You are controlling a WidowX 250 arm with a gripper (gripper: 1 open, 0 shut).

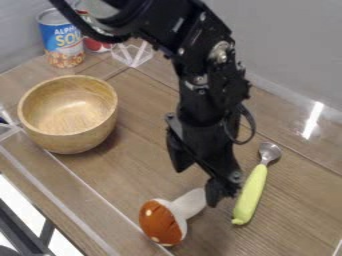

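My black gripper [201, 168] hangs open, fingers pointing down, over the middle of the wooden table. Just below it lies a mushroom-like object with an orange cap [160, 222] and white stem, the stem's end close under my fingers. To the right lies a yellow-green handled utensil [249, 192] with a metal tip. A wooden bowl [67, 114] stands on the left.
An Alpha soup can [62, 40] and a red-and-white can partly hidden behind it stand at the back left. A wall runs behind. The table's front-left edge has a gap beyond it. The back right of the table is clear.
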